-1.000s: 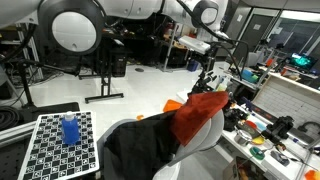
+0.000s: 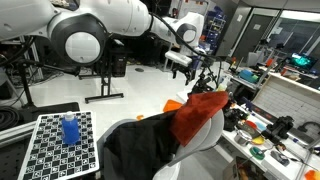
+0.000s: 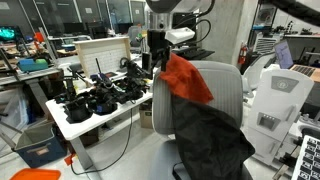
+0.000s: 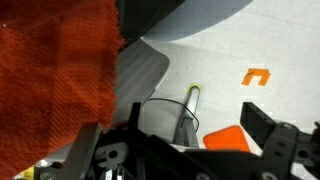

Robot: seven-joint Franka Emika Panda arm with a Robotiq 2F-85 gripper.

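A red cloth (image 2: 198, 117) lies over the top of a grey chair's backrest (image 3: 231, 91), partly covering a black cloth (image 3: 211, 136) that hangs down the chair. In the wrist view, the red cloth (image 4: 52, 75) fills the left side, close to the left finger. My gripper is open, its fingers wide apart, with the floor and an orange bin showing between them. From the second exterior view, it hovers near the upper left of the red cloth; whether a finger touches the cloth I cannot tell.
A blue bottle (image 2: 70, 128) stands on a black-and-white checkered board (image 2: 43, 150) at the left. Behind the chair, a white table (image 3: 91, 124) carries several dark items. An orange bin (image 3: 39, 151) sits on the floor. Orange pieces (image 4: 256, 76) lie on the pale floor.
In the first exterior view, the wrist has shifted left and slightly down, towards the arm's base. Both cloths and the chair look unchanged.
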